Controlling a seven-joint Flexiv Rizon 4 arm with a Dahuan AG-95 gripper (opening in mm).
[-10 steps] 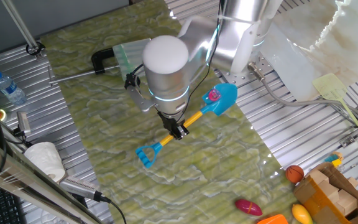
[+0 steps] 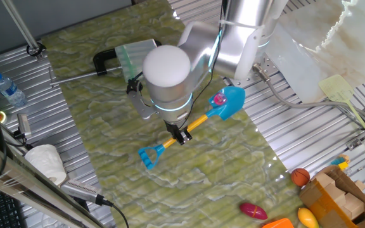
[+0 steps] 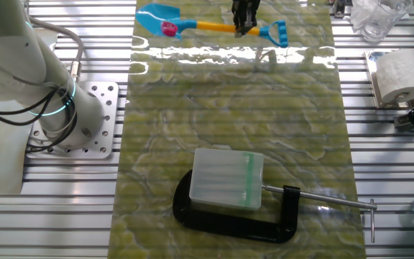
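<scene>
A toy shovel with a blue scoop [image 2: 232,103], a yellow shaft [image 2: 198,121] and a blue grip [image 2: 149,158] lies diagonally across the view from exterior 1. A pink emblem marks the scoop. My gripper [image 2: 181,135] is around the shaft on the grip's side of its middle, and appears shut on it. From the other side, the shovel [image 3: 210,26] spans the top of the picture, with the black gripper [image 3: 245,29] at the shaft close to the blue grip. Its exact height above the green mat [image 3: 164,108] is hard to judge.
A black clamp [image 3: 239,227] and a translucent box [image 3: 225,178] occupy the mat near the arm. Toward the lower right are a purple toy [image 2: 253,211], a small basketball [image 2: 300,177] and a cardboard box [image 2: 334,202]. The mat between clamp and shovel is bare.
Over the last second the arm's wrist has shifted slightly left and down in exterior view 1. The shovel has moved a little too, its scoop edging right and down.
</scene>
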